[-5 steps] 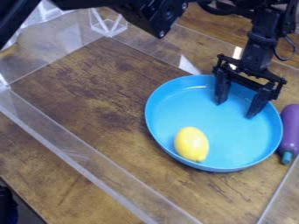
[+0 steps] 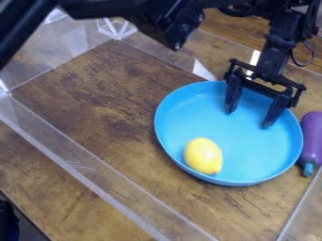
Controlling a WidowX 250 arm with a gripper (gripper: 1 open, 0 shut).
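Observation:
My black gripper (image 2: 251, 102) is open above the back of a blue round tray (image 2: 178, 120), its two fingers pointing down inside the rim with nothing visible between them. A yellow lemon-like object (image 2: 204, 156) lies in the front left of the tray. Just outside the tray on the right lies a purple eggplant-like object (image 2: 313, 141).
A wooden surface (image 2: 88, 94) with clear floor area fills the left. Transparent walls or strips (image 2: 88, 175) run along the lower left, upper left and right. Black arm parts span the top of the view.
The gripper has shifted slightly left. The tray and the objects look nearly unchanged.

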